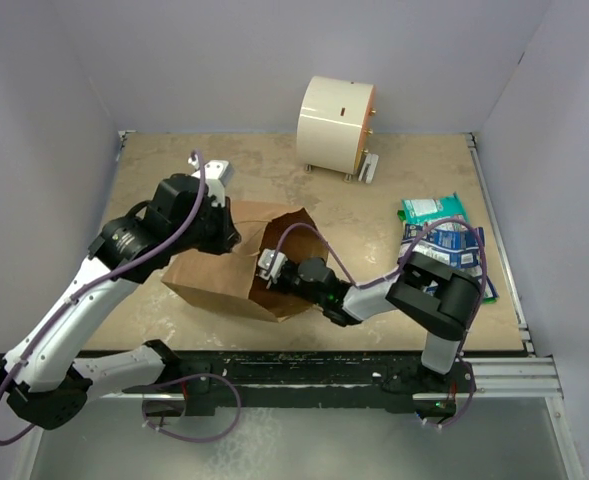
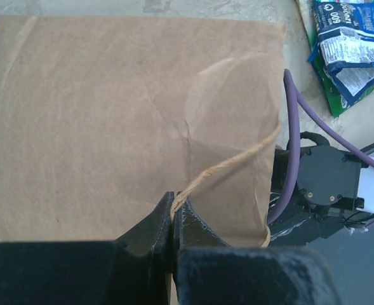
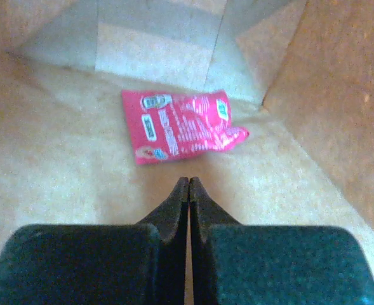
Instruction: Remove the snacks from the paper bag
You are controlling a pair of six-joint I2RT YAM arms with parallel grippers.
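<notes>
The brown paper bag (image 1: 214, 282) lies on its side with its mouth toward the right. In the left wrist view, a twisted paper handle (image 2: 237, 159) runs between the tips of my left gripper, which is shut on it above the bag. My right gripper is shut at the bag's mouth, pointing inward, with nothing showing between its fingers. A pink snack packet (image 3: 183, 126) lies on the bag's inner surface beyond those fingertips, apart from them. The top view does not show this packet.
Blue snack packets (image 1: 442, 246), a teal one (image 1: 434, 209) and a green one (image 1: 461, 292) are piled on the table at the right. A cream drum-shaped box (image 1: 332, 125) stands at the back. Between it and the pile the table is bare.
</notes>
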